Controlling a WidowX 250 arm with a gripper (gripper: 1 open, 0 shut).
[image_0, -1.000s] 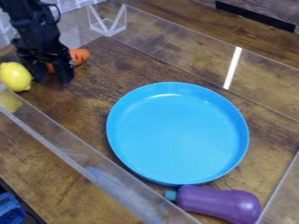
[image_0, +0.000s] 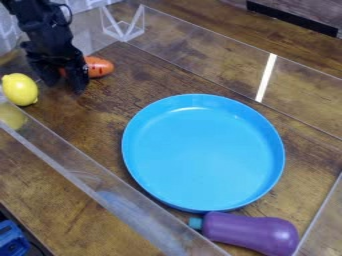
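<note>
My black gripper (image_0: 56, 70) reaches in from the top left, low over the wooden surface, with its fingers at an orange carrot (image_0: 96, 67), which it partly hides. Its fingers look open, though they are dark and small. A yellow lemon (image_0: 19, 88) lies just left of and below the gripper. A large round blue plate (image_0: 202, 150) sits to the right.
A purple eggplant (image_0: 251, 232) lies at the bottom right, just in front of the plate. Clear panels border the wooden surface (image_0: 127, 85). A blue object (image_0: 8, 240) shows at the lower left edge. The middle left is clear.
The gripper has shifted slightly at the carrot. The plate and eggplant have not moved.
</note>
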